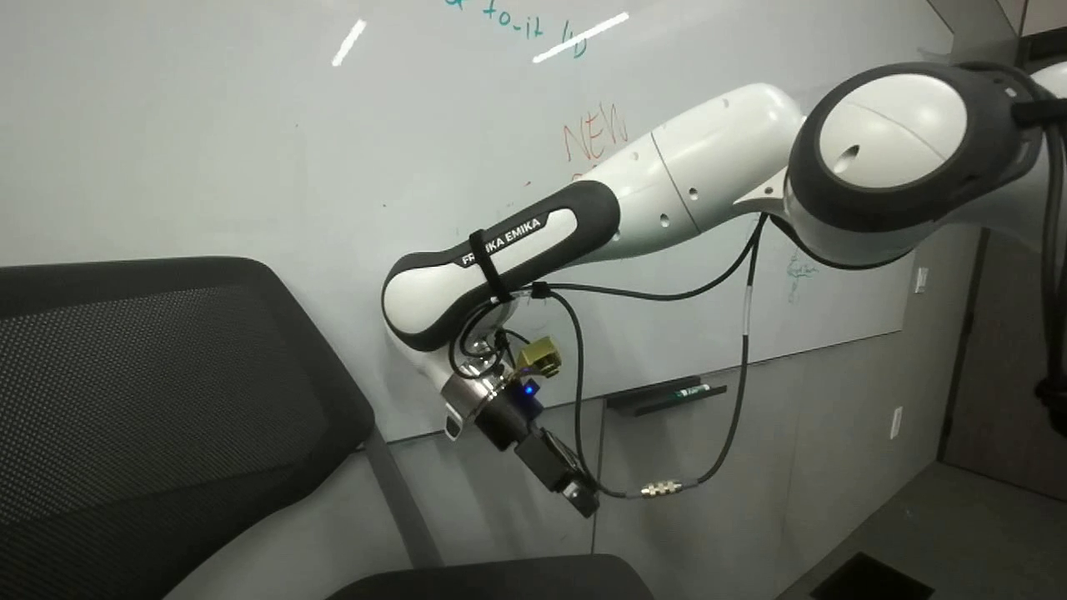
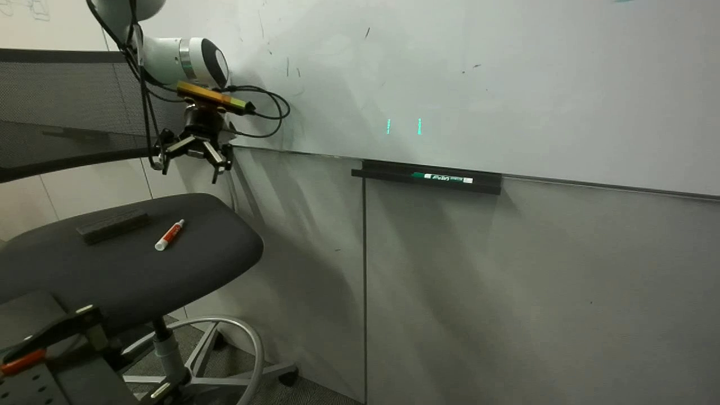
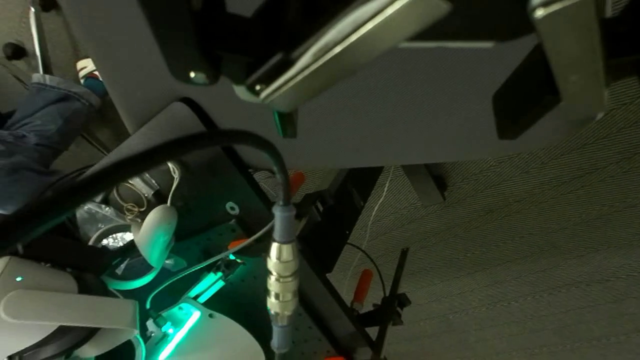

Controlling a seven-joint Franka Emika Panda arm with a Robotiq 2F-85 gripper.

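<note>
My gripper (image 2: 189,170) hangs above the black chair seat (image 2: 223,250), beside the whiteboard's lower edge. Its fingers are spread wide, and no object shows between them. The wrist view has one fingertip (image 3: 286,124) left of centre and the other finger far to the right, with a plain grey surface behind the gap. On the seat lie a white-and-red marker (image 2: 170,235) and a dark eraser-like block (image 2: 113,226), both below the gripper and apart from it. Neither can be made out in the wrist view.
The whiteboard (image 1: 250,130) stands behind the arm. A black tray (image 2: 378,174) on its lower edge carries a green-and-white marker (image 2: 442,178). The chair's mesh back (image 1: 150,400) rises on the left. A cable with a metal connector (image 3: 282,276) loops below the arm.
</note>
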